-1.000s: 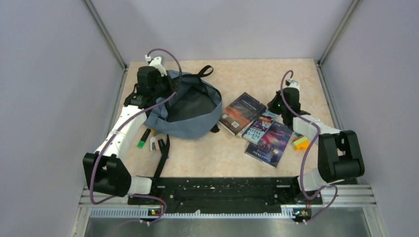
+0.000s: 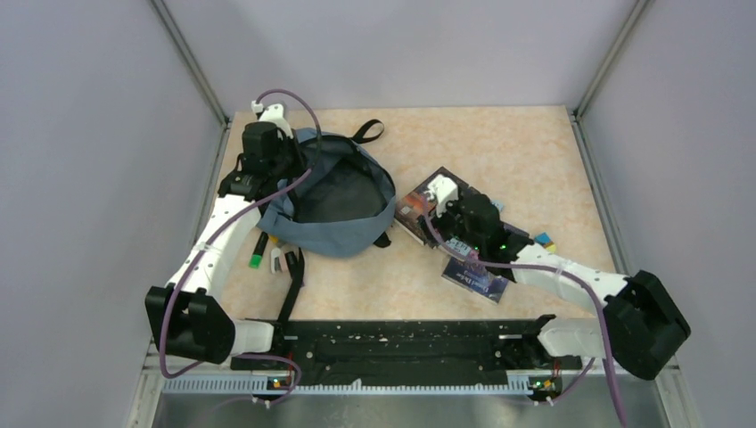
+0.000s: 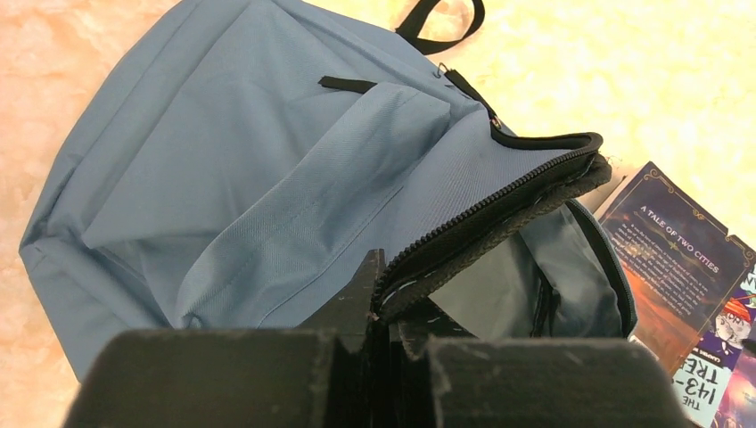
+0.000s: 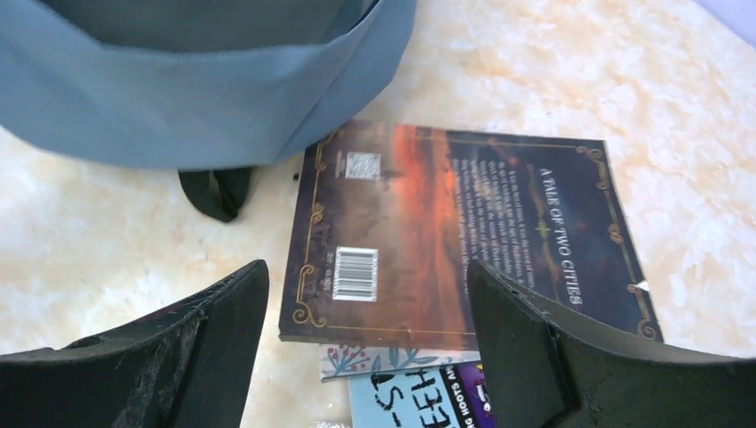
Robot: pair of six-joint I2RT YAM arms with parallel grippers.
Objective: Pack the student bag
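Observation:
The blue-grey bag (image 2: 343,235) lies with its mouth spread, and no objects show on the part of its dark floor in view. My left gripper is shut on the bag's black zipped edge (image 3: 499,201), holding it up. Brown and dark, the book "A Tale of Two Cities" (image 4: 406,236) lies flat just right of the bag, on top of another book. Above it my right gripper stands open, its fingers (image 4: 218,330) apart with nothing gripped. The Treehouse book (image 4: 410,397) and a dark blue book (image 2: 475,278) lie nearer the front, partly covered by the right arm.
A green-ended marker (image 2: 258,251) and a small white item (image 2: 275,259) lie left of the bag. Its black strap (image 2: 291,290) trails to the front edge. A blue and yellow item (image 2: 546,242) sits at the right. The back right of the table is clear.
My right gripper has swung left from the far side of the books to over the brown book, and it has opened. The left arm and the bag's held edge have shifted slightly left.

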